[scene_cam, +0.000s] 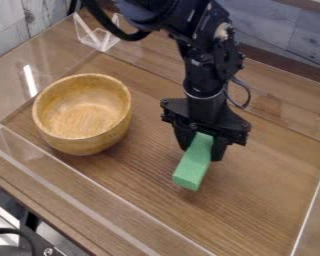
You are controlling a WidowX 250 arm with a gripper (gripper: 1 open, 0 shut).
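Note:
The black robot arm reaches down from the top centre, with its gripper [203, 136] low over the wooden table. The gripper is shut on a green block [194, 170], a slender piece that hangs tilted below the fingers toward the lower left. Whether the block touches the table is hard to tell.
A wooden bowl [80, 112] sits to the left of the gripper, apart from it. The table is bare to the right and in front. A dark cable loop shows at the lower left corner, and white wall or edge fills the upper left.

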